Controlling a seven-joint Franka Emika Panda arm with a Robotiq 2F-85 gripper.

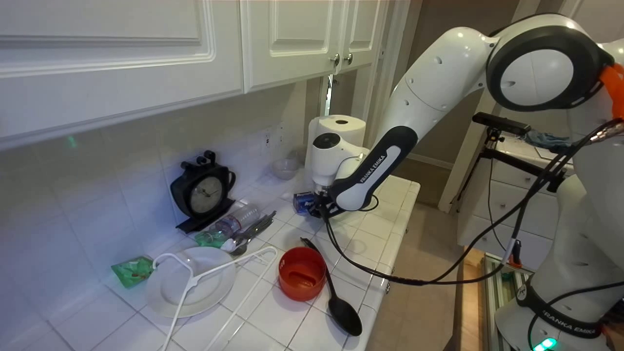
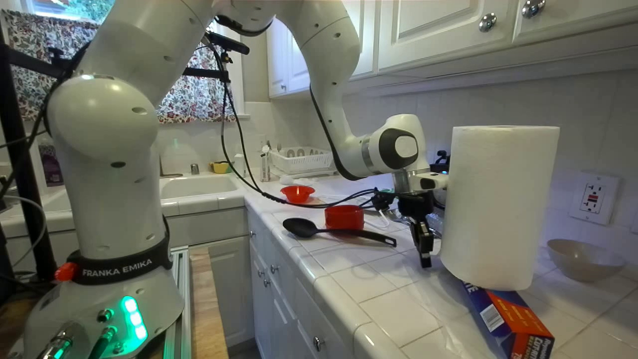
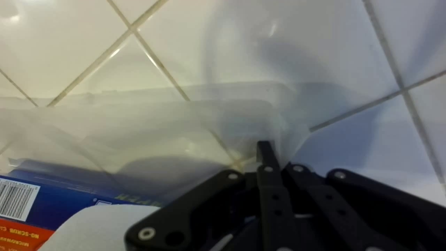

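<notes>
Near the paper towel roll, my gripper [image 2: 425,263] points down low over the tiled counter, its fingers shut. In the wrist view, a clear plastic film [image 3: 167,129] stretches across the tiles towards the gripper. Its right end gathers in folds at the fingertips and appears pinched there. A blue and orange box [image 2: 508,323] lies on the counter, partly hidden by the paper towel roll [image 2: 499,203]. The film runs beside this box [image 3: 62,196]; where it begins is not clear. Exterior view 1 shows only the box's blue end [image 1: 302,202] beside the gripper.
A red cup [image 1: 302,274], black spoon [image 1: 343,316], white hanger [image 1: 196,275] and plate [image 1: 155,292] occupy the near counter. Along the wall are a plastic bottle [image 1: 234,221], black clock [image 1: 205,194] and bowl [image 1: 285,168]. Cabinets [image 1: 292,44] overhang the counter.
</notes>
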